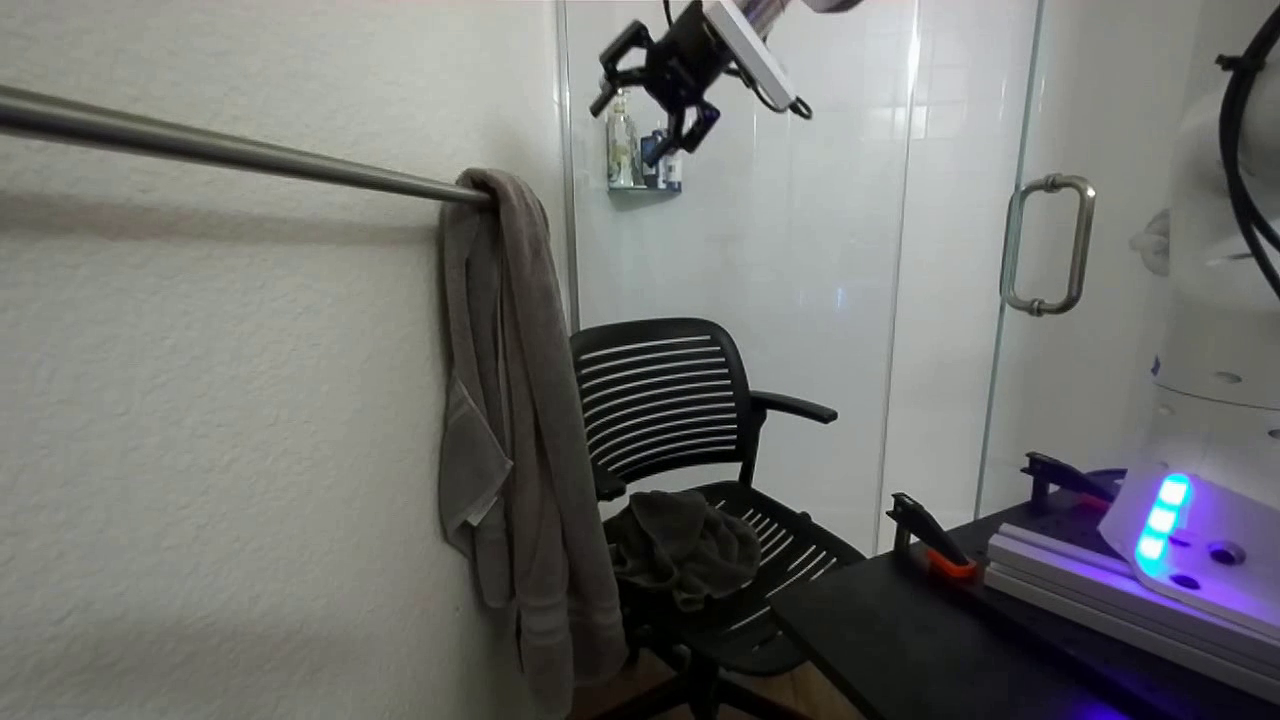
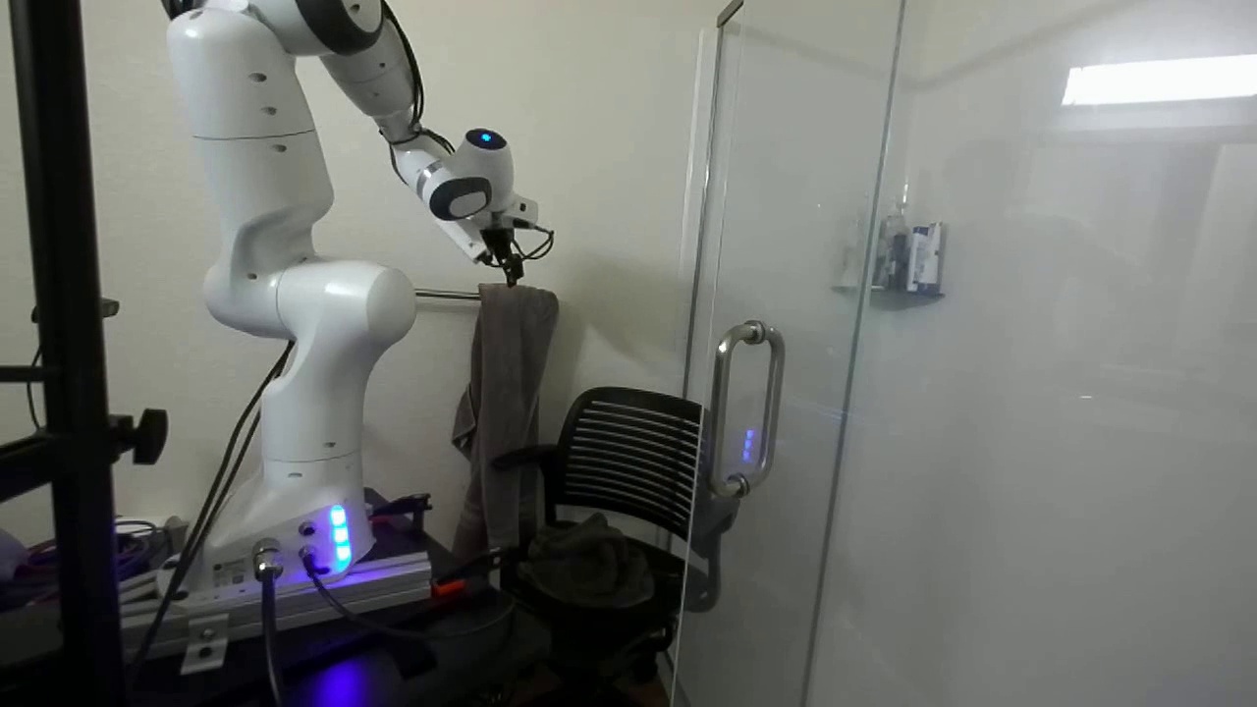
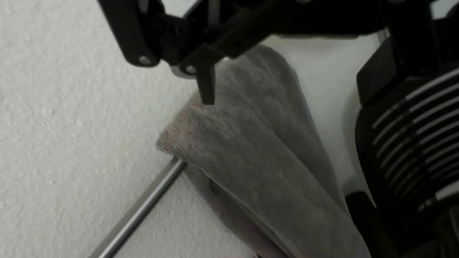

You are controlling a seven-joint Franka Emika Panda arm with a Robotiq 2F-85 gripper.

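A grey towel (image 1: 516, 408) hangs folded over the end of a metal wall bar (image 1: 240, 146). My gripper (image 1: 629, 130) is open, high up and to the right of the bar in exterior view 1. Exterior view 2 has the gripper (image 2: 512, 276) by the top of the towel (image 2: 509, 389) in the picture. Below the fingers in the wrist view lies the towel (image 3: 258, 142), with one finger (image 3: 207, 88) crossing its upper edge in the picture. The fingers stand wide apart and hold nothing; whether one touches the cloth cannot be told.
A black chair (image 1: 660, 402) with a dark crumpled cloth (image 1: 681, 546) on its seat stands below and beside the towel. Behind it is a glass shower door with a handle (image 1: 1080, 246). A black table (image 1: 888, 636) holds clamps and the arm's base.
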